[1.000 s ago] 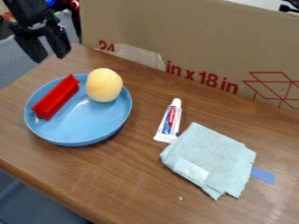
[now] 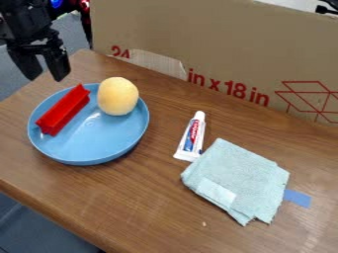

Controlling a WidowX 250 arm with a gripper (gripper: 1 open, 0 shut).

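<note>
My black gripper [image 2: 42, 63] hangs at the upper left, above and left of the blue plate [image 2: 109, 144], open with nothing between its fingers. On the plate lie a red bar-shaped object [image 2: 63, 109] and a round yellow object [image 2: 118, 96]. Right of the plate lies a white toothpaste tube [image 2: 191, 135], and a folded pale blue cloth [image 2: 234, 181] is at the lower right.
A large cardboard box [image 2: 244, 49] stands along the back of the wooden table [image 2: 145, 208]. A small piece of blue tape [image 2: 297, 198] is by the cloth. The front middle of the table is clear.
My gripper has shifted left and a little down at the upper left. The objects on the table have not moved.
</note>
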